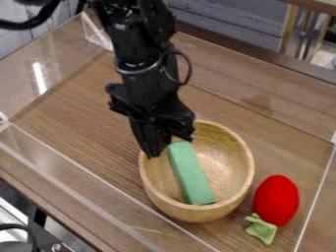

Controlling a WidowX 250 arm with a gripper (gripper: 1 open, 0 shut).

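Note:
A round tan bowl (229, 194) sits at the lower middle, with a green rectangular block (191, 177) lying in it. My black gripper (152, 148) hangs low at the bowl's upper left rim, shut, with nothing visible between its fingers. Right of the bowl lie a red oval object (276, 200) and a small light-green piece (261, 230) below it.
The wooden table (66, 128) is clear on the left and at the back right. A clear plastic object (102, 28) stands at the back left. A raised wooden edge (308, 7) runs along the top right, and cables lie at the bottom left.

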